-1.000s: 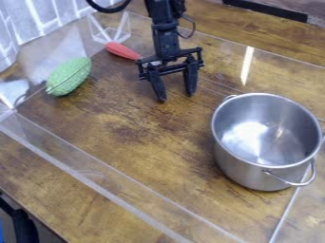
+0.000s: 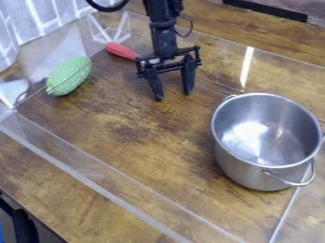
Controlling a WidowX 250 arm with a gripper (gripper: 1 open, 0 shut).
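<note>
My black gripper (image 2: 170,85) hangs over the upper middle of the wooden table (image 2: 127,142), its fingers pointing down and spread apart, with nothing visible between them. Behind it to the left lies a red elongated object (image 2: 121,50). A green oval object (image 2: 68,76) lies at the left, apart from the gripper. A large steel pot (image 2: 264,140) with handles stands at the right, also apart from the gripper.
Pale strips run along the table's edges. A white and metallic item (image 2: 13,90) sits at the far left edge, only partly clear. The middle and lower left of the table are free.
</note>
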